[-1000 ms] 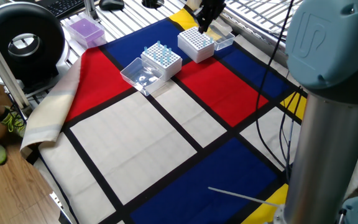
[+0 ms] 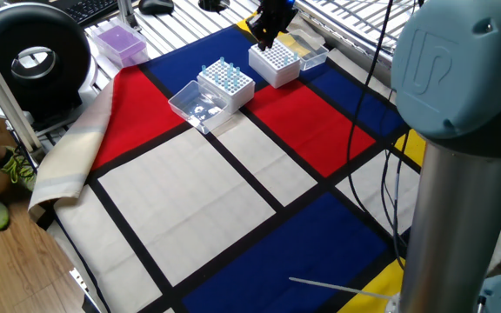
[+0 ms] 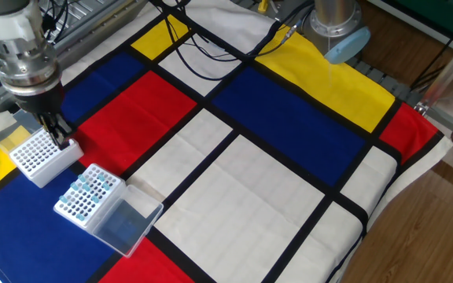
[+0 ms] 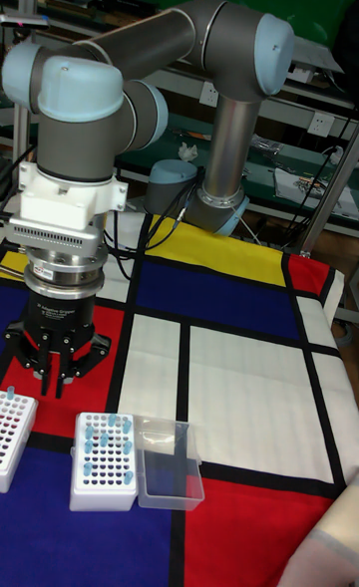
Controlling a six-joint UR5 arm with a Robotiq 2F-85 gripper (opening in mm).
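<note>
My gripper [image 4: 53,392] points down with its two dark fingers close together; a narrow gap shows between them, and nothing can be made out in it. In exterior view 1 the gripper [image 2: 266,43] is at the far edge of a white tip rack [image 2: 273,69]. Exterior view 2 has it over one corner of that rack [image 3: 46,167]. A single light-blue tip [image 4: 11,390] stands at the rack's edge in exterior view 3. Beside it, the second white rack [image 4: 103,493] holds several light-blue tips [image 4: 107,440] upright among empty holes.
A clear open lid [image 2: 200,106] adjoins the second rack, and another clear lid [image 2: 313,54] lies behind the first. A purple box [image 2: 120,45] sits at the far left. The patterned cloth [image 2: 190,196] is mostly bare toward its middle; cables [image 2: 355,148] hang by the arm.
In exterior view 1 my gripper is now farther left at the far side of the first rack than about a second ago. The hanging cables have moved left too. Both racks and lids stay put.
</note>
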